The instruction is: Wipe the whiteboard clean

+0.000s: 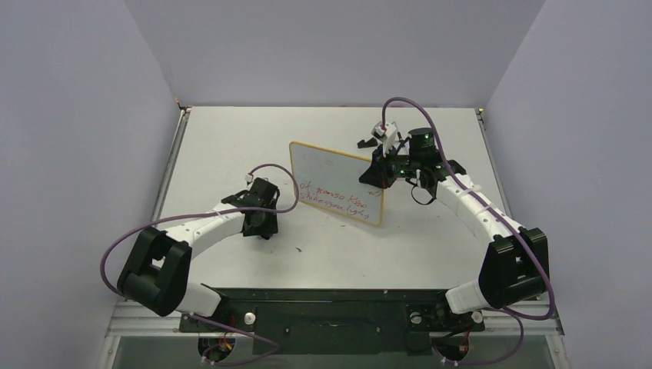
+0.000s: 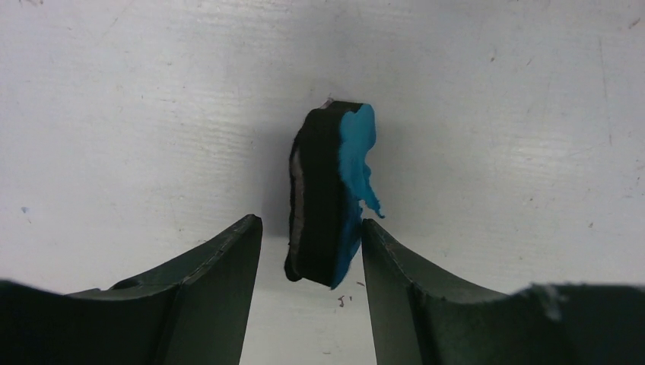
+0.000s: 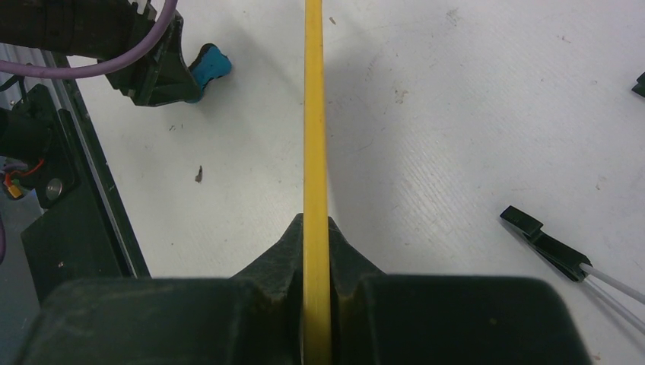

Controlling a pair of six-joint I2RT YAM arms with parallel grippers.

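The whiteboard (image 1: 330, 169) is raised above the table, red handwriting along its lower half. My right gripper (image 1: 374, 178) is shut on its right edge; in the right wrist view the board's yellow rim (image 3: 314, 152) runs edge-on between the fingers. A black and blue eraser (image 2: 327, 190) lies on the table in the left wrist view. My left gripper stands open above it, a fingertip to either side of the eraser's near end. In the top view the left hand hides most of the eraser.
A black-headed tool (image 3: 544, 243) with a thin light shaft lies on the table behind the right gripper. Small dark specks (image 1: 299, 249) dot the white tabletop. The front middle and back left of the table (image 1: 223, 138) are clear.
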